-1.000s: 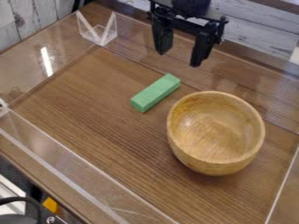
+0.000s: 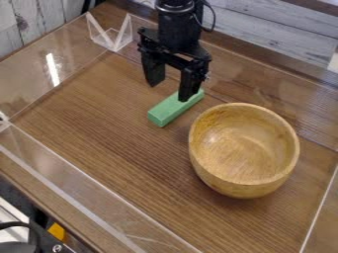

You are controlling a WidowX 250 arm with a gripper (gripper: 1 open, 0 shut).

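Observation:
My black gripper (image 2: 172,76) hangs from the top of the camera view, open, its fingers above and just behind a green rectangular block (image 2: 176,108). The block lies diagonally on the wooden table (image 2: 93,148), left of a large tan wooden bowl (image 2: 242,150), which is empty.
The table is mostly clear to the left and front. A pale wall (image 2: 275,20) runs along the back. A clear plastic piece stands at the left edge, and a dark cable with a small yellow item sits at the bottom left corner.
My gripper has come forward and down from the back toward the green block. The block and bowl have not moved.

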